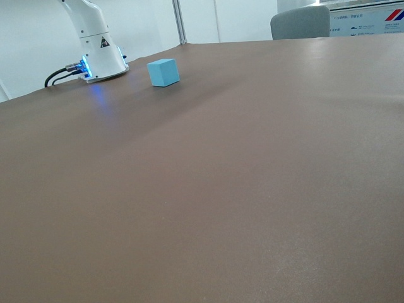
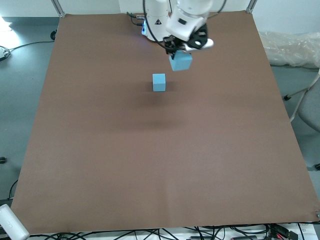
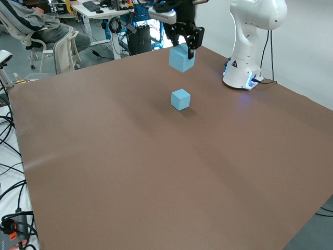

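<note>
My gripper (image 3: 191,49) is shut on a larger light-blue cube (image 2: 181,62), held above the table (image 2: 165,160) toward the back, near the arm's base. In the right view this cube (image 3: 181,59) hangs above and behind a smaller light-blue cube (image 3: 180,99). The smaller cube (image 2: 159,82) rests on the table, just below the held one in the left view. The top view shows one blue cube (image 1: 163,72) on the table; the gripper is out of that view.
The arm's white base (image 3: 242,73) stands at the back edge with cables. The rest of the brown tabletop is clear. Chairs, a seated person and a desk (image 3: 93,10) are beyond the table's edge.
</note>
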